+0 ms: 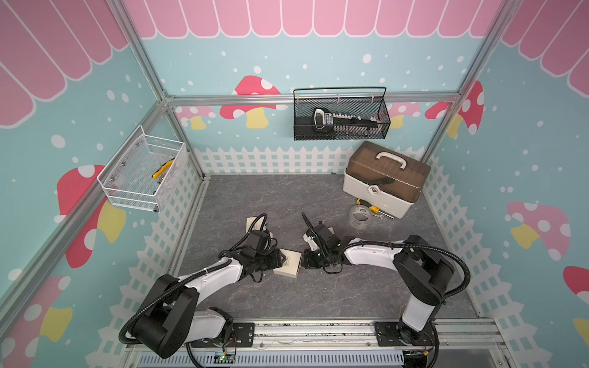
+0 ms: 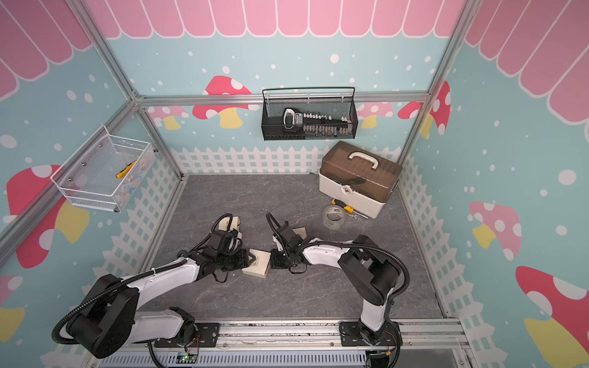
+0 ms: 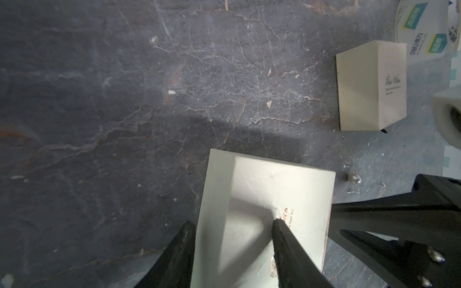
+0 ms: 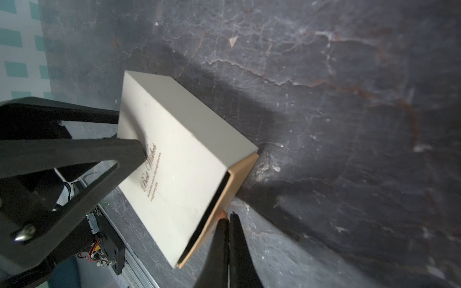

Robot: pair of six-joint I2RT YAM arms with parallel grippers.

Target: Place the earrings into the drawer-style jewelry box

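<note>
A white drawer-style box (image 1: 288,263) with "Best Wishes" printed on it (image 4: 172,182) lies on the table between both grippers. My left gripper is over it, fingers apart. My right gripper is shut at the box's tan drawer end, where a narrow dark gap runs along the edge; the drawer's thin tan pull tab is between its fingertips. A small silver object (image 3: 354,177), possibly an earring, lies on the table beside the box.
A second small box (image 3: 360,86) stands nearby. A tape roll (image 1: 360,216), a screwdriver (image 1: 368,206) and a toolbox (image 1: 386,178) are at the back right. The table's back middle is clear.
</note>
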